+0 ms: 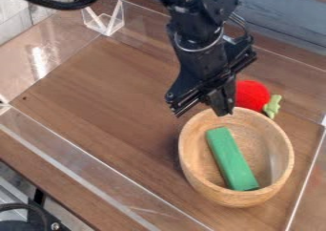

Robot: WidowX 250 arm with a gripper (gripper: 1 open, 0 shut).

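My black gripper (199, 103) hangs above the back rim of a round wooden bowl (196, 176). Its fingertips point down toward the bowl, and nothing shows clearly between them; how far apart they stand is hard to make out. A long green block (232, 159) lies inside the bowl, slanting from the back left to the front right. Behind the bowl, partly hidden by the gripper, sits a red object (253, 94) with pale green leaves, like a toy vegetable.
The wooden table (102, 111) is clear to the left of the bowl. Clear low walls edge the work area, and a white bracket (105, 21) stands at the back left.
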